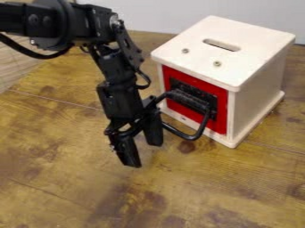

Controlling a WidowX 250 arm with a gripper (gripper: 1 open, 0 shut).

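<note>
My black gripper [143,150] hangs low over the wooden floor at the centre, its two fingers apart with nothing visible between them. To its right stands a white box [251,107] with a slot and two knobs on top and a red front panel [177,110] holding a dark insert. A black bent handle or door piece [201,122] juts from that front, its lower end reaching behind or beside my gripper; whether they touch I cannot tell.
The wooden surface [71,178] is clear in the foreground and to the left. A pale wall stands behind the box. My arm and a cable take up the upper left.
</note>
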